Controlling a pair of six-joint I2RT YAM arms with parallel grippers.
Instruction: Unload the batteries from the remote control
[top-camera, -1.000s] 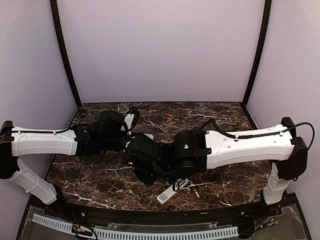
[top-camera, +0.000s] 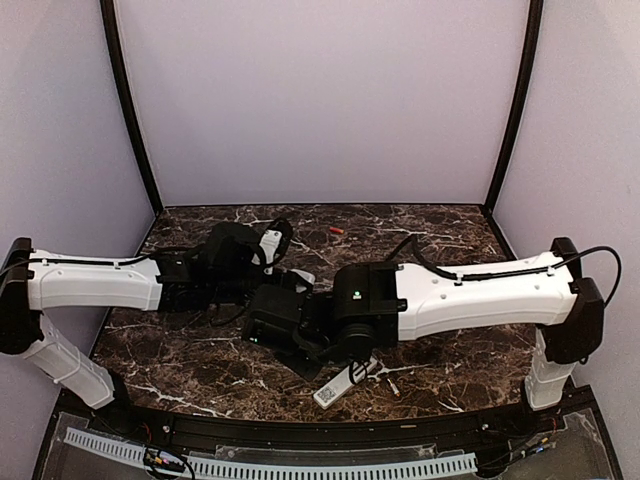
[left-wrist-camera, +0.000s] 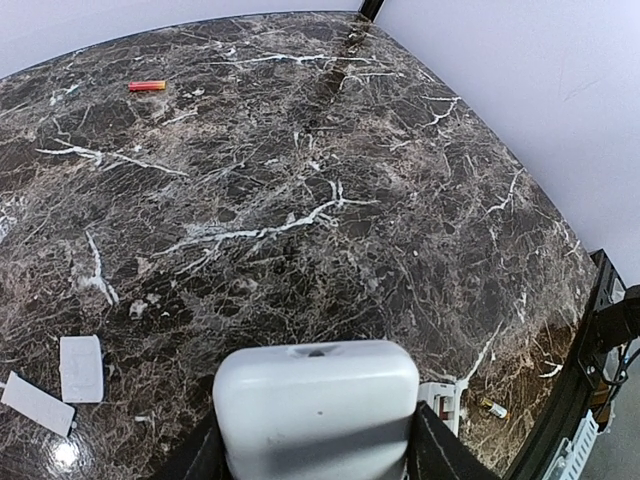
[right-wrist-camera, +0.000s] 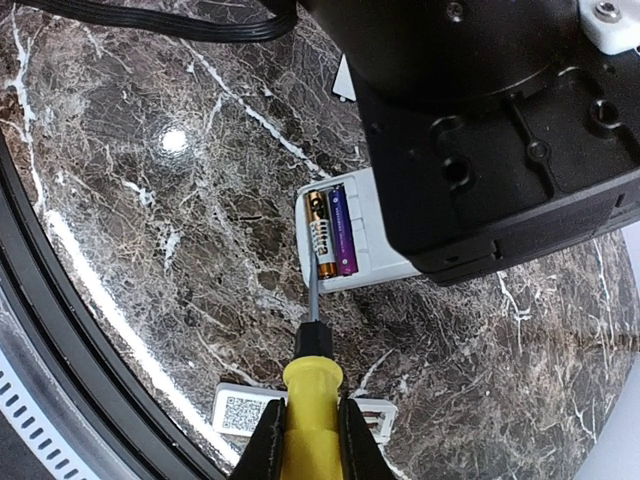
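Note:
A white remote control (left-wrist-camera: 315, 415) is held by my left gripper, shut on its body. In the right wrist view the same remote (right-wrist-camera: 378, 240) shows its open battery bay. Two batteries lie side by side in it, a copper-and-white one (right-wrist-camera: 320, 236) and a purple one (right-wrist-camera: 343, 230). My right gripper is shut on a screwdriver (right-wrist-camera: 313, 385) with a yellow handle. The thin shaft reaches up to the copper-and-white battery's outer side; whether the tip touches it, I cannot tell. My right arm hides much of the held remote from above.
A second white remote (top-camera: 340, 387) lies near the front edge, a loose battery (top-camera: 393, 386) beside it. Far back lies a red battery (top-camera: 336, 230). Two white pieces, one squarish (left-wrist-camera: 81, 369) and one longer (left-wrist-camera: 38, 403), rest on the marble table. The back is mostly clear.
My left gripper has shifted slightly to the right.

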